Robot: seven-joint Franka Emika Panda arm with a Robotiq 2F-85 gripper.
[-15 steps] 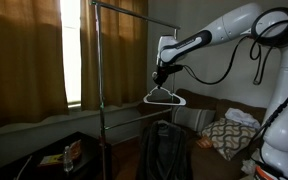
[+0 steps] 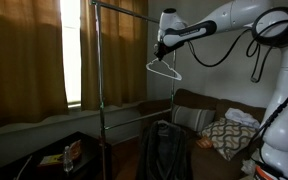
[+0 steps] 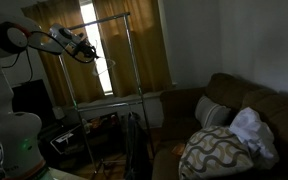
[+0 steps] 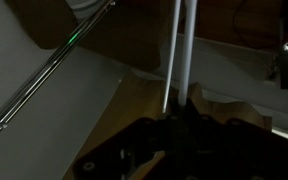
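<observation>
A white hanger (image 2: 164,69) hangs in the air from my gripper (image 2: 159,52), which is shut on its upper part. The hanger (image 3: 106,66) shows faintly against the bright window in the second exterior view. In the wrist view, white bars of the hanger (image 4: 189,45) run up from the dark gripper; the fingertips are too dark to make out well. A metal garment rack (image 2: 101,75) stands beside the hanger, its top bar (image 2: 134,13) higher than the gripper. The rack's chrome bar (image 4: 46,82) crosses the wrist view's left side.
A dark garment or bag (image 2: 164,150) is at the rack's lower right. Behind are curtains (image 2: 24,60) and a brown sofa (image 3: 269,105) with a patterned pillow (image 3: 214,152). A dark table (image 2: 54,160) with small items stands at the left.
My gripper and the hanger have risen toward the height of the rack's top bar. The hanger has also turned, looking narrower and more tilted.
</observation>
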